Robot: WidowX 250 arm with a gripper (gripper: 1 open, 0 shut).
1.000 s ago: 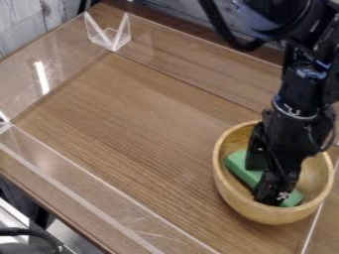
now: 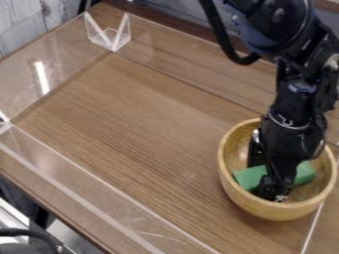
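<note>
At the right of the camera view, a tan bowl point(image 2: 239, 198) stands on the wooden table point(image 2: 119, 129). Inside it lies a green block point(image 2: 247, 178), partly covered by my black gripper point(image 2: 276, 179), which reaches down into the bowl over the block. The fingertips are dark and overlap the block, so whether they hold it is hard to make out.
A small, clear plastic V-shaped piece point(image 2: 109, 30) sits at the far upper left. The left and middle of the table are bare wood. Dark cables hang over the top right and lie beyond the table's lower left edge.
The gripper has shifted within the bowl, and the green block now lies at a different angle, reaching farther right under the fingers.
</note>
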